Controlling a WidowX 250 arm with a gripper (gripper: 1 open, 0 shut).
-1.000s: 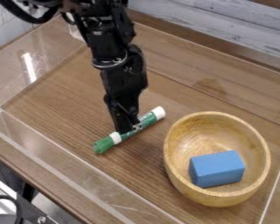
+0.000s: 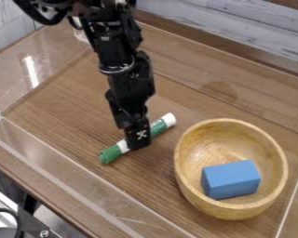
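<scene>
The black gripper (image 2: pixel 134 132) hangs from the arm at the centre, low over a green cylindrical stick with white bands (image 2: pixel 115 151), which lies diagonally on the wooden table. Its fingers are around the upper middle part of the stick; whether they touch it is unclear, and the dark fingers partly hide it. The gripper looks open.
A wooden bowl (image 2: pixel 189 162) at the right holds a blue block (image 2: pixel 230 178). The table (image 2: pixel 64 112) is clear to the left and behind on the right. A dark cable lies at the bottom left corner.
The gripper has moved down onto the green stick, now covering more of its middle. The bowl and block are in the same places.
</scene>
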